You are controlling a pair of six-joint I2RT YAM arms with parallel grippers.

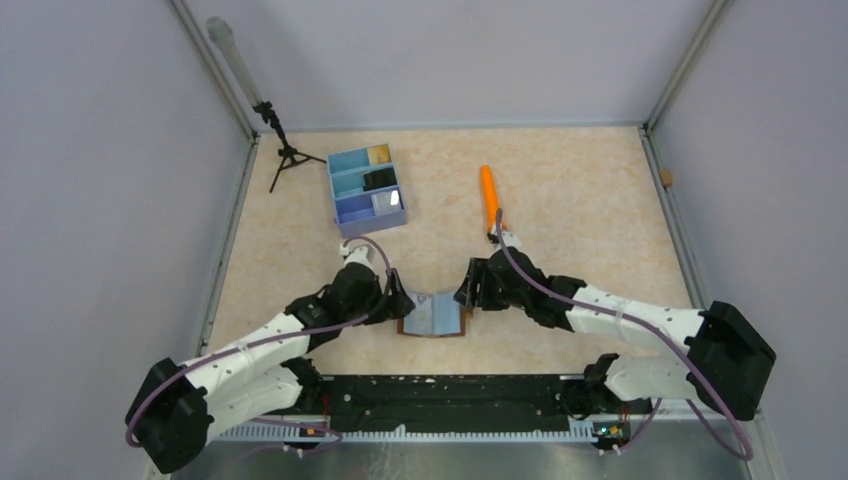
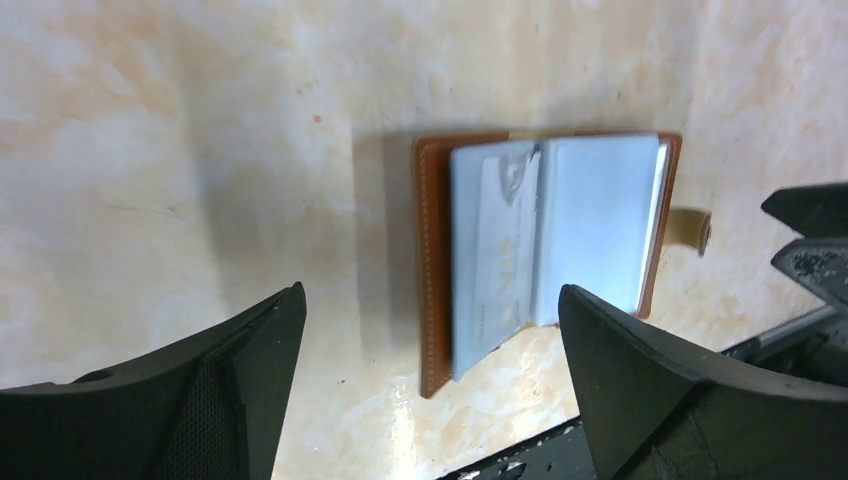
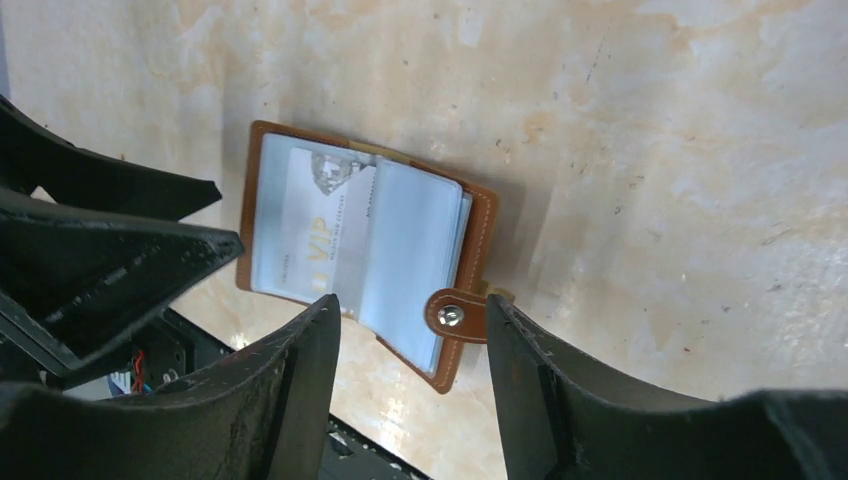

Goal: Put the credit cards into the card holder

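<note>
The open card holder [image 1: 446, 314] lies at the table's front middle, brown with pale blue sleeves; a white VIP card [image 3: 322, 221] shows in its left sleeve, and its brown snap strap [image 3: 456, 316] sticks out at the right. My left gripper stands open at the holder's left, nothing between its fingers. My right gripper is at the holder's right, its fingers apart over the strap area, holding nothing that shows.
A three-compartment blue box [image 1: 355, 210] with cards stands at back left, beside a tripod [image 1: 287, 151]. An orange tube [image 1: 489, 193] lies at back right. The dark table edge is just in front of the holder.
</note>
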